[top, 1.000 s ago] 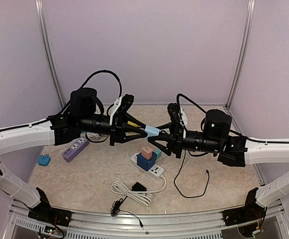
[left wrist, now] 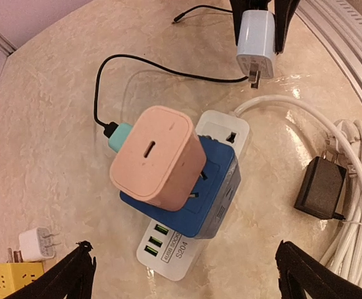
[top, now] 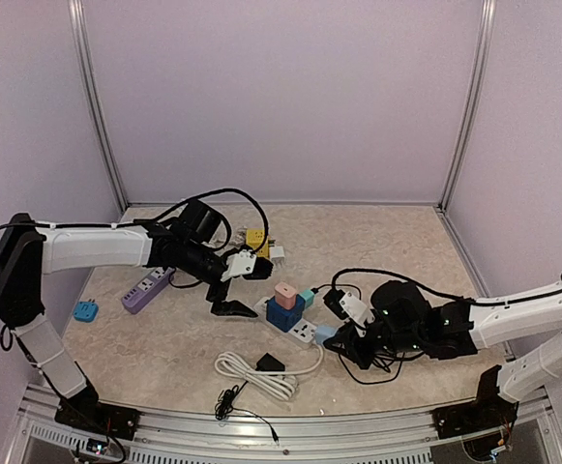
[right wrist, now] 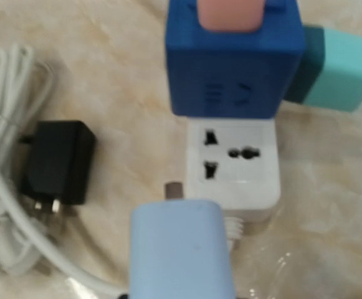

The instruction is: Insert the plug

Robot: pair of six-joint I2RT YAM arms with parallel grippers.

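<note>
A pale blue-white plug (right wrist: 181,252) is gripped by my right gripper (top: 337,340), its prongs pointing toward the white power strip (right wrist: 233,193). In the left wrist view the plug (left wrist: 256,38) hangs clear of the strip's cable end, with its metal prongs (left wrist: 254,75) bare. One free outlet (right wrist: 230,152) shows at that end of the strip (left wrist: 221,126). A blue cube adapter (left wrist: 209,205) covers the middle of the strip, and a pink plug (left wrist: 159,156) sits on it. My left gripper (top: 244,296) stands open by the strip's left end, with its fingers pointing toward the blue adapter and pink plug.
A teal plug (right wrist: 346,68) with a black cable juts from the blue adapter. Near the front lie a coiled white cord (top: 271,382) and a black adapter (left wrist: 321,187). Purple strip (top: 148,288), blue block (top: 85,310) and yellow block (top: 255,242) are farther left and back.
A second ago both grippers met at the plug above the table. The left has opened, parted from it and lowered; the right has carried the plug down and forward beside the white strip.
</note>
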